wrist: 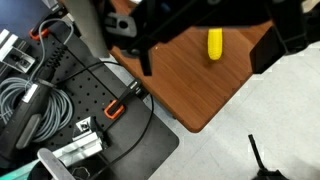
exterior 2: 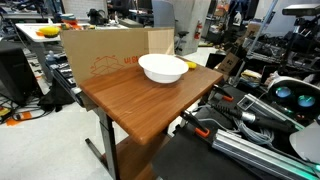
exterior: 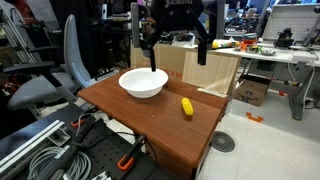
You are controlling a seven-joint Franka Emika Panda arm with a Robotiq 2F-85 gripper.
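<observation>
A small, elongated yellow object (exterior: 187, 106) lies on the brown table (exterior: 165, 130), to the right of a white bowl (exterior: 143, 82). Beyond the bowl, part of the same yellow object (exterior 2: 191, 65) shows in exterior view 2. My gripper (exterior: 177, 66) hangs above the table with its dark fingers spread wide and nothing between them. From the wrist, the yellow piece (wrist: 215, 44) appears between the two fingers of the gripper, down on the tabletop and apart from them. Exterior view 2 does not show the gripper, and the bowl is outside the wrist view.
Cardboard panels (exterior 2: 105, 52) stand along one side of the table. Next to the table is a dark surface with coiled cable (wrist: 42, 112), metal rails and an orange-handled clamp (wrist: 117, 107). Bare tabletop surrounds the yellow object.
</observation>
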